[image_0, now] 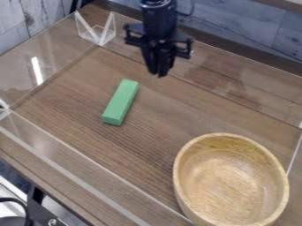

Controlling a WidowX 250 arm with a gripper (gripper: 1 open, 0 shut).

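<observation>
The dark robot gripper (157,49) hangs near the back middle, above the wooden table; whether its fingers are open or shut is too small and blurred to tell. A green bar-shaped block (120,101) lies on the table below and to the left of the gripper, apart from it. A large round tan bowl (230,181) stands at the front right.
The wooden surface (200,106) is clear through the middle and right behind the bowl. A clear plastic V-shaped object sits at the back left, and a small pale one at the left edge. A dark cable (12,210) is at the front left corner.
</observation>
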